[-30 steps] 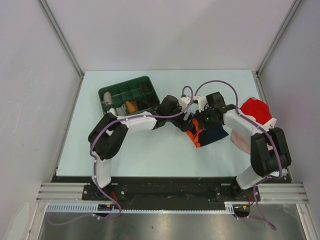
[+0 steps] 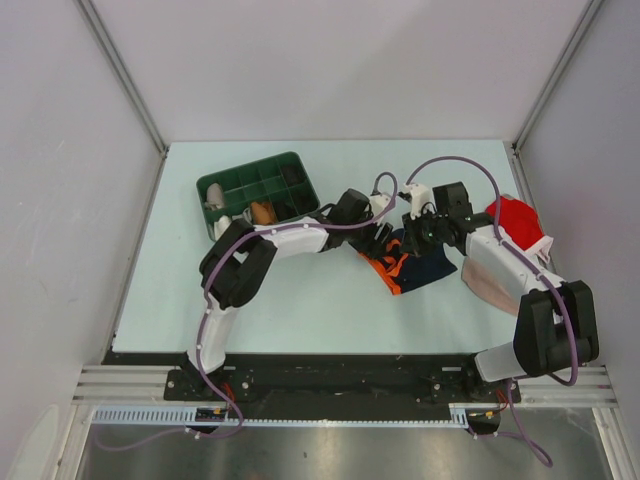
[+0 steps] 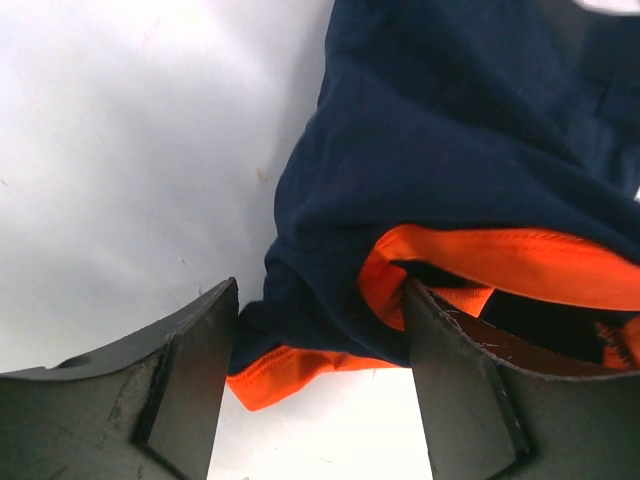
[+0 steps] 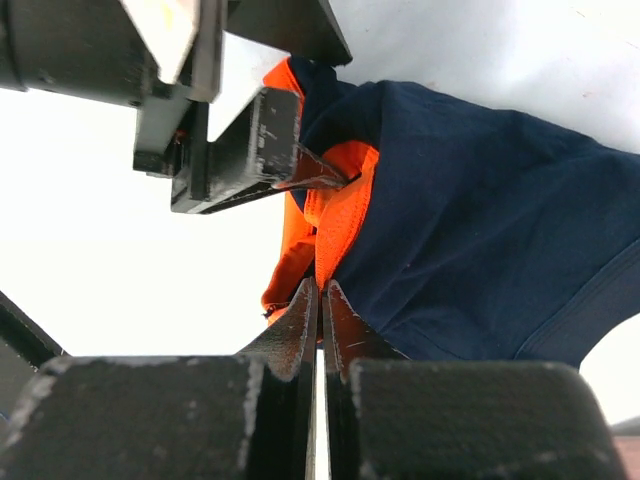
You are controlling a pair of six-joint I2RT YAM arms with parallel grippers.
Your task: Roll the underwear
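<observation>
The navy underwear with orange waistband [image 2: 424,268] lies on the white table, its left edge bunched and folded. My left gripper is part open over that bunched corner, navy and orange fabric between its fingers, touching it; in the right wrist view its black fingers reach into the fold. My right gripper is shut, its tips at the orange band just right of the left gripper. Whether the right one pinches any fabric is hard to tell.
A green divided bin [image 2: 250,175] with rolled items stands at the back left. Red and pale cloths [image 2: 510,220] lie piled at the right edge. The front middle of the table is clear.
My left gripper has moved slightly right onto the underwear's bunched edge. The right arm has shifted right, its gripper moving slightly away from the left one.
</observation>
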